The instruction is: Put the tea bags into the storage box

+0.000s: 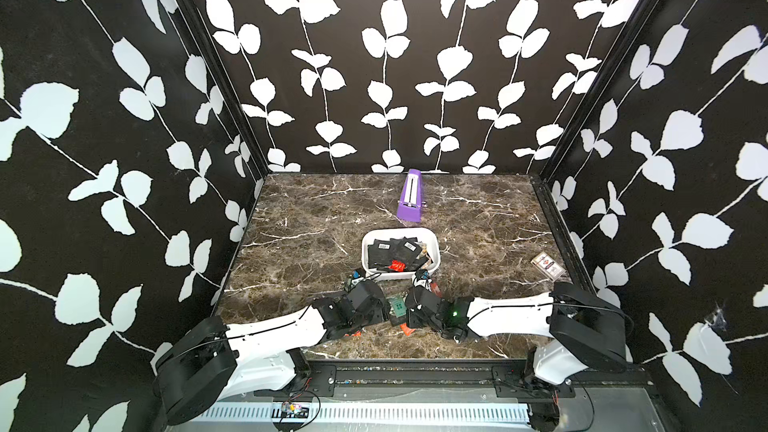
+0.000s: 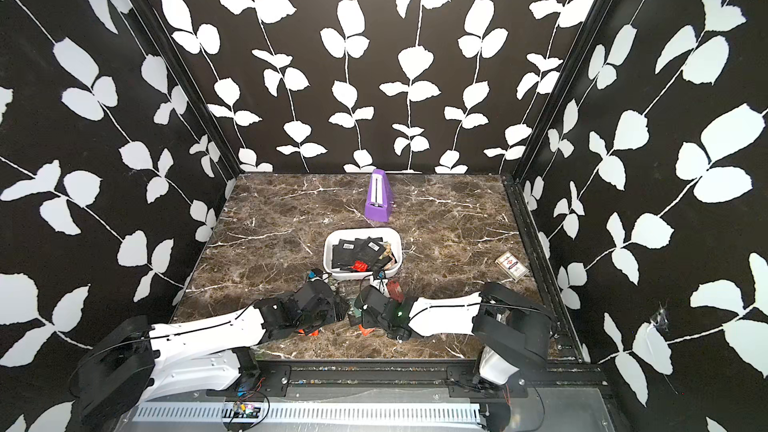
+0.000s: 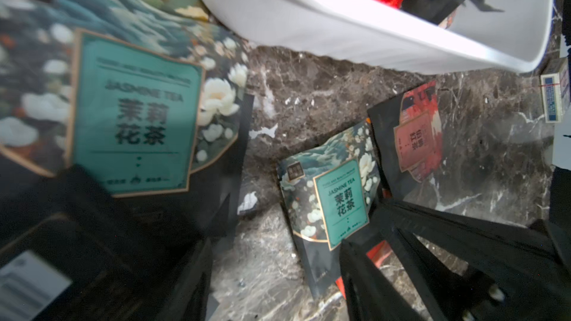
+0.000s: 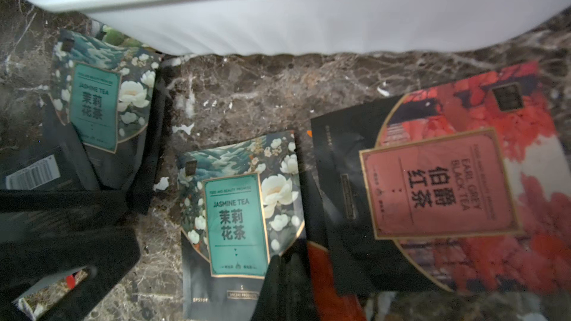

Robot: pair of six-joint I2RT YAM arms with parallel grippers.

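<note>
A white storage box [image 1: 436, 256] holds several black packets and a red one. Below it lie jasmine tea bags [image 3: 342, 202] [image 4: 235, 220] and an Earl Grey black tea bag [image 4: 437, 181]. My left gripper is low among the bags with its fingers apart, larger jasmine and black packets under and beside them at the left. My right gripper [image 2: 366, 296] is also low over the bags; in its wrist view a dark finger lies over the middle jasmine bag's lower edge, and whether it grips anything is hard to tell.
A purple metronome [image 1: 409, 196] stands behind the box. A small card box [image 1: 549, 265] lies at the right edge of the marble table. The back left and back right of the table are clear.
</note>
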